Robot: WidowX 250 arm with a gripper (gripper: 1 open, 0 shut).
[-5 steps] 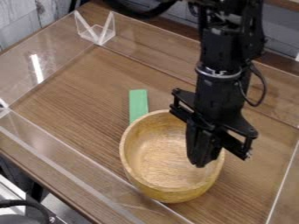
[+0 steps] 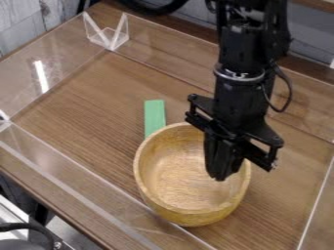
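Observation:
My black gripper [image 2: 220, 160] points down over the right part of a cream oval bowl [image 2: 177, 186], its tips at or just inside the bowl's area; it looks shut, with nothing visible between its fingers. The arm and gripper body hide the bowl's back right rim. A green block [image 2: 154, 116] lies on the wooden table behind the bowl, to its left.
A clear wire or plastic holder [image 2: 107, 29] stands at the back left. The wooden table [image 2: 78, 127] is clear on the left and at the right front. A black cable lies at the lower left edge.
The gripper has shifted slightly left and up in the view over the last second. The bowl and green block look unmoved.

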